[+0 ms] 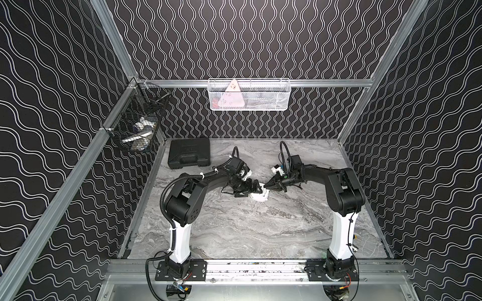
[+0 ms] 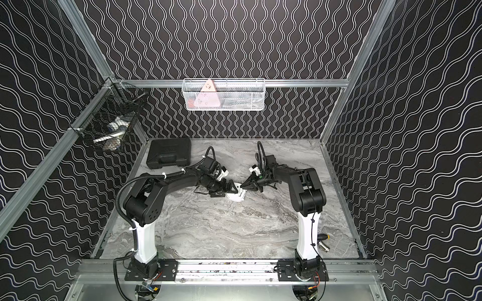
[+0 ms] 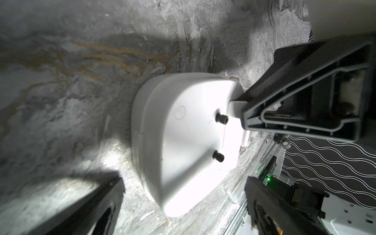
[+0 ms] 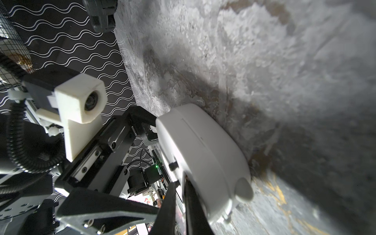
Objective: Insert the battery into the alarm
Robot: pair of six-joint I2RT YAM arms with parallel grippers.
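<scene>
The white rounded alarm (image 3: 184, 129) lies on the marbled table between both arms; two small black studs (image 3: 221, 118) stick out of its face. Straddling it, my left gripper (image 1: 251, 190) is open, one blurred finger (image 3: 105, 203) low at the left of the left wrist view and the other at lower right. My right gripper is shut, its fingertips pressed close together at the alarm's studded side. In the left wrist view, those tips overlap a small white raised part (image 3: 237, 108) at the alarm's edge; contact is unclear. No battery can be made out.
A black case (image 1: 189, 153) rests at the back left. By the right arm's base lies a tool with a yellow-and-black handle (image 2: 322, 236). A white mesh basket (image 1: 273, 100) hangs at the back, a black wire basket (image 1: 123, 120) on the left. The front middle table is bare.
</scene>
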